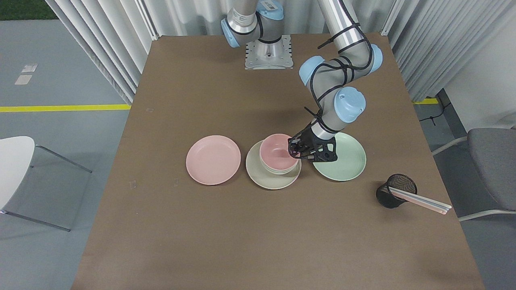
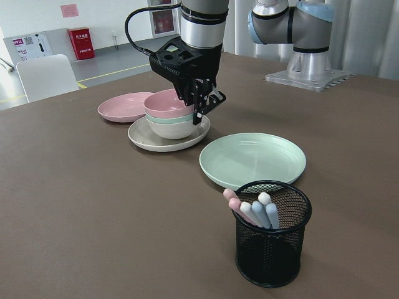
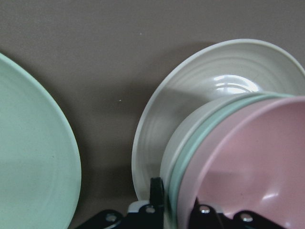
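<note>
A stack of bowls, pink (image 1: 275, 150) on top of mint and white ones, stands on the cream plate (image 1: 263, 179), as the front view shows. My black gripper is at the right-hand rim of the stack; in the wrist view its fingers straddle the rims of the stacked bowls, with the pink bowl (image 3: 257, 162) filling the right side. Whether the fingers press on the rims is hard to tell. A pink plate (image 1: 213, 159) lies left of the stack, a mint plate (image 1: 341, 162) to its right.
A black mesh cup (image 2: 268, 255) holding several pale sticks (image 1: 421, 200) stands at the front right. The table (image 1: 251, 232) is otherwise clear in the foreground. The base of my own arm (image 1: 268, 58) is at the back edge.
</note>
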